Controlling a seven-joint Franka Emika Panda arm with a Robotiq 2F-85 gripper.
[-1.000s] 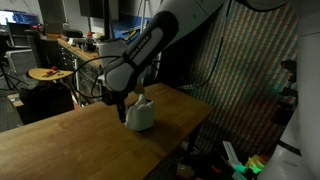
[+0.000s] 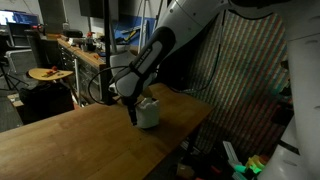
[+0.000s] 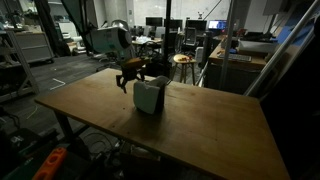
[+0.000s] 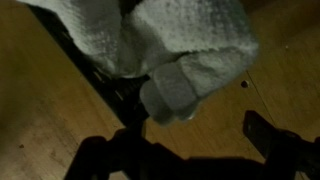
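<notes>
A pale cloth point(image 4: 205, 45) hangs over the edge of a dark mesh container point(image 4: 85, 65) in the wrist view, one rounded end drooping down the side. On the wooden table, this shows as a light grey bundle point(image 2: 149, 114), also seen as a grey draped shape point(image 3: 149, 97) in the second exterior view. My gripper is open, its dark fingers point(image 4: 262, 132) apart at the bottom of the wrist view. Nothing is held between them. In the first exterior view the gripper point(image 2: 132, 108) is low, just beside the cloth's left side; contact cannot be told.
Bare wooden tabletop point(image 2: 70, 145) lies to the left in the first exterior view. A round stool point(image 2: 50, 74) and desks stand behind the table. A dark mesh partition point(image 2: 240, 75) rises at the right.
My gripper has moved rightward in the first exterior view, and now covers part of the bundle's left side. The cloth and container have shifted a little to the right.
</notes>
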